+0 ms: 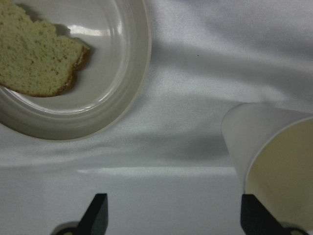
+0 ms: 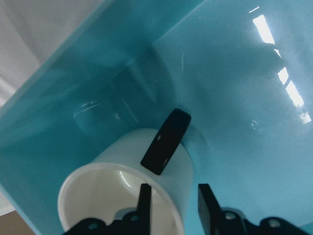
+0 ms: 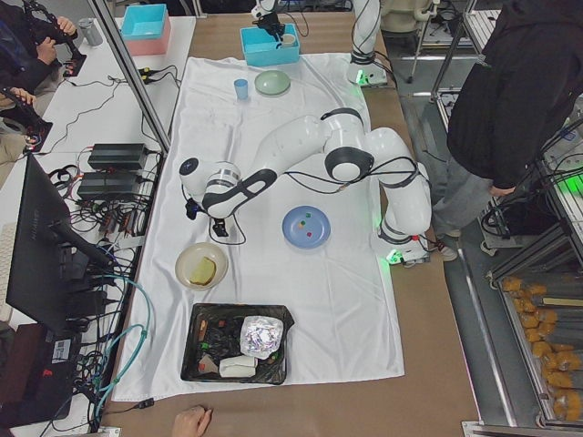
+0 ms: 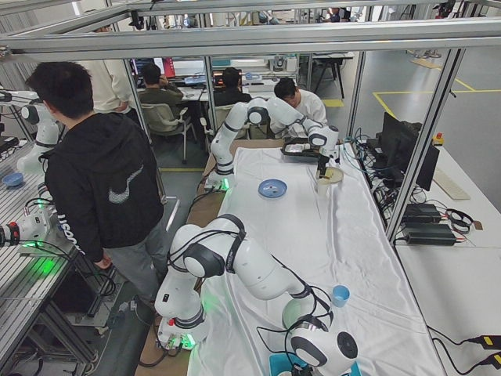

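My left gripper is open above the white cloth; a white cup (image 1: 264, 142) standing upright is by its right finger, and a beige plate (image 1: 117, 98) holding a bread slice (image 1: 39, 58) is at upper left of the left wrist view. My right gripper is inside a blue bin (image 2: 244, 107), with its fingers apart around the rim of a white mug (image 2: 166, 174) with a dark strip; whether it grips cannot be told.
A black tray (image 3: 209, 355) with a foil item lies at the near end. A blue plate (image 3: 306, 227), a blue cup (image 3: 240, 89) and a green plate (image 3: 272, 82) stand on the cloth. A person (image 4: 102, 180) stands beside the table.
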